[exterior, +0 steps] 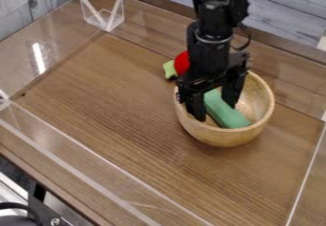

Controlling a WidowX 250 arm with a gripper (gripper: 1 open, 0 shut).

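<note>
A wooden bowl (238, 129) sits on the table toward the right, with a green elongated object (224, 112) lying inside it. My black gripper (212, 93) hangs down into the bowl's left part and over the green object, its fingers spread apart. A red object (184, 64) with a green piece (171, 71) lies just behind the bowl, partly hidden by my arm.
The wooden table (95, 120) is largely clear on the left and front. A small clear plastic piece (103, 13) stands at the back left. A dark cable shows at the lower left corner.
</note>
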